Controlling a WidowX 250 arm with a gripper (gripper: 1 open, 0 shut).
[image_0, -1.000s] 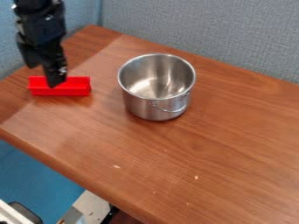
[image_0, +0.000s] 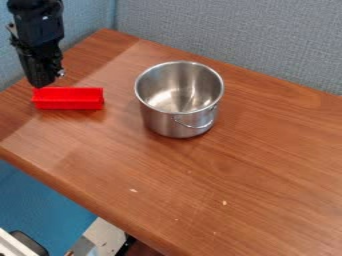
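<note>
A red rectangular block (image_0: 70, 98) lies on the wooden table at the left. Just above its left end is my black gripper (image_0: 43, 76), at the top left of the view and partly cut off by the frame edge; it looks shut, with nothing seen between its fingers. To the right of the block stands a steel pot (image_0: 179, 118) with a wire handle, upright, its inside empty.
The wooden table (image_0: 254, 180) is clear across its front and right. Padded grey-blue walls border the back and left. Below the table's front left edge are a blue surface and some hardware at the bottom left.
My gripper has moved up and to the left, off the red block, which now shows fully. The block and the pot have stayed in place.
</note>
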